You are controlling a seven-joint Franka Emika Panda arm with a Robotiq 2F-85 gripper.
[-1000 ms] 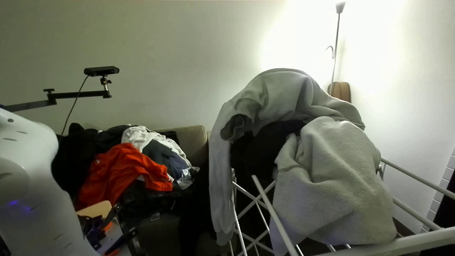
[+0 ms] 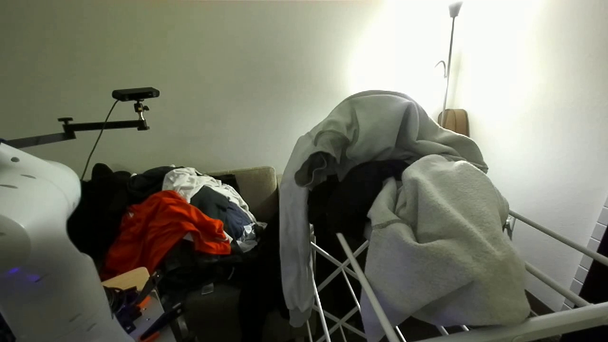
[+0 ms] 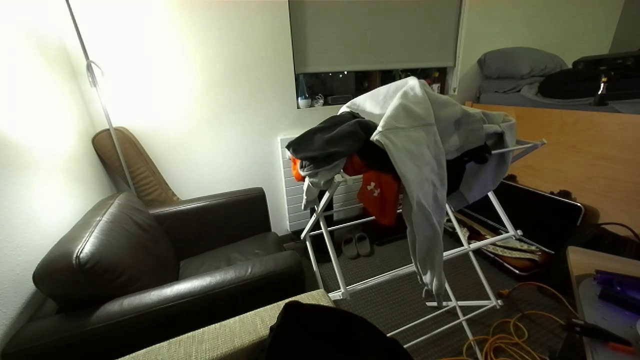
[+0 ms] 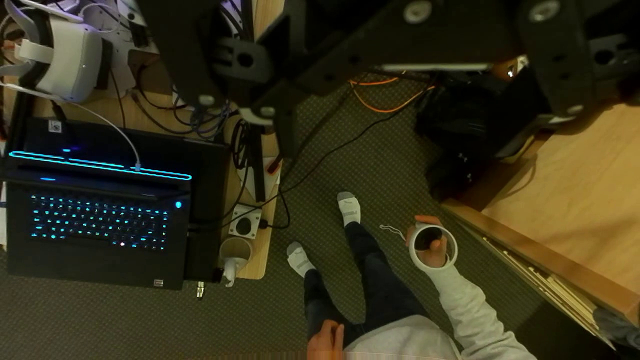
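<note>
My gripper shows at the top of the wrist view, its black fingers (image 4: pixel 289 129) standing wide apart. Nothing is between them; the carpet and cables are seen through the gap, well beyond. In exterior view 1 only the white arm (image 2: pixel 42 239) is visible at the left edge, with the gripper out of that picture. A light grey garment (image 2: pixel 444 245) hangs over the white drying rack (image 2: pixel 370 285). Dark clothes and a red garment (image 3: pixel 379 195) hang there too. An orange-red garment (image 2: pixel 165 228) lies in a clothes pile on the sofa.
Under the gripper, a person holds a white VR controller (image 4: pixel 433 247). A laptop (image 4: pixel 99 222), a headset (image 4: pixel 72 57) and another VR controller (image 4: pixel 235 252) occupy the desk. Orange cable (image 3: pixel 516 336) coils on the floor. A dark leather armchair (image 3: pixel 222 258) stands left of the rack.
In exterior view 1 the white arm has shifted very slightly to the right. The clothes and rack look unmoved.
</note>
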